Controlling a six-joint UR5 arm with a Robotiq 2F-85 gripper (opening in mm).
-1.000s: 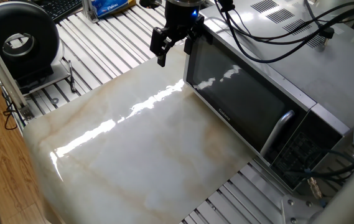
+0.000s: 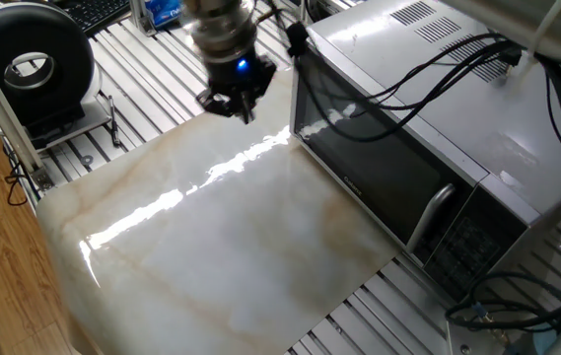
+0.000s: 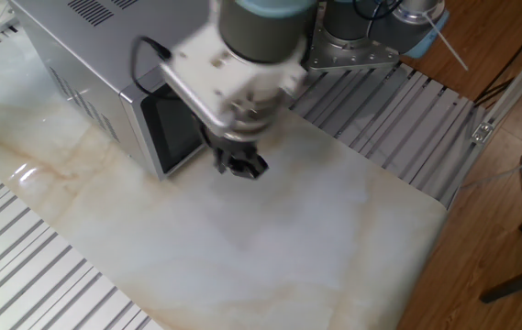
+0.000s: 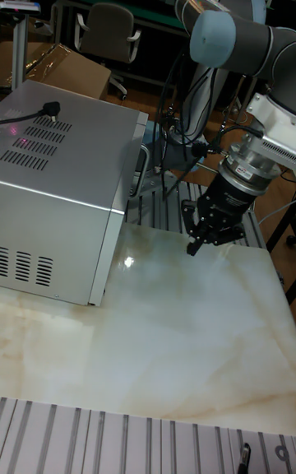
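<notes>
A silver microwave (image 2: pixel 398 148) with a dark glass door stands on the marbled board, its door handle (image 2: pixel 431 217) at the front right. The door looks shut. My gripper (image 2: pixel 244 106) hangs over the board, apart from the microwave, near the door's end farthest from the handle. The second exterior view has the gripper (image 3: pixel 242 169) close beside the microwave's front corner. Its black fingers (image 4: pixel 194 247) point downward in the third view, with no object visible at them. Blur and angle hide how far apart they stand.
The glossy marbled board (image 2: pixel 231 237) is bare in front of the microwave. Loose black cables (image 2: pixel 438 89) droop across the microwave's top. A round black device (image 2: pixel 32 69) stands at the left on the slatted table (image 2: pixel 152 84).
The gripper has moved left and turned, away from the microwave's top corner. Over the last second, the microwave shifted slightly, its handle end moving left. The cables over it have swung.
</notes>
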